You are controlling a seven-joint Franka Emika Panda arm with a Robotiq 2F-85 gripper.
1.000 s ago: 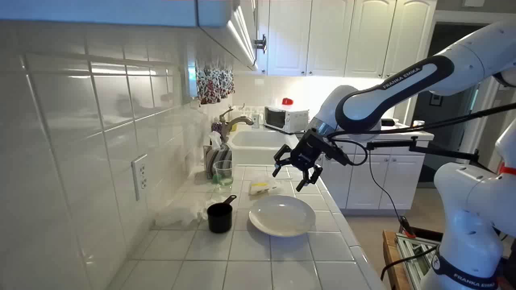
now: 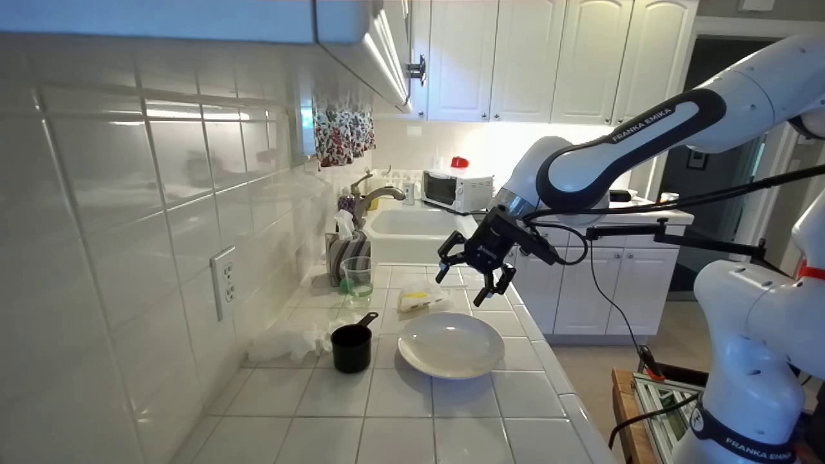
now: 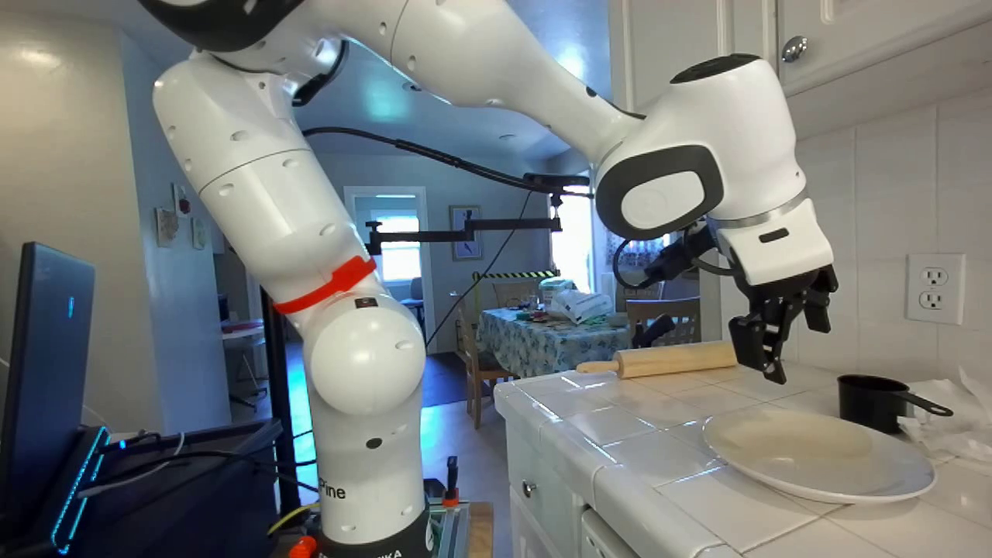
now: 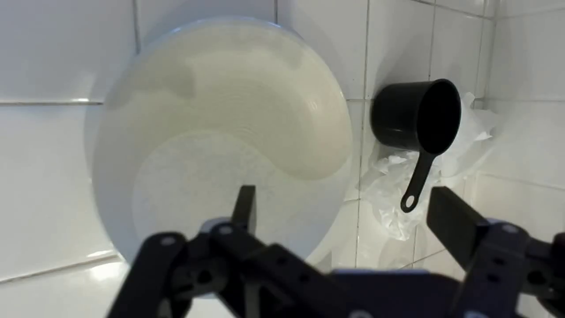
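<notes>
My gripper (image 2: 461,289) hangs above the counter, open, with its two fingers wide apart and nothing between them. Below it lies a round white plate (image 2: 452,345), which looks empty. In the wrist view the plate (image 4: 222,143) fills the left and middle, and one dark fingertip (image 4: 244,209) overlaps its lower part. A black measuring cup (image 2: 352,347) stands upright beside the plate, toward the wall. From above, the cup's handle (image 4: 418,183) points toward the gripper side, apart from the other finger (image 4: 455,225).
Crumpled clear plastic (image 4: 392,196) lies by the cup against the tiled wall. Farther along are a clear cup (image 2: 356,280), a small packet (image 2: 421,298) and the sink (image 2: 410,224). A rolling pin (image 3: 674,359) rests on the counter. Bare tiles surround the plate's near side.
</notes>
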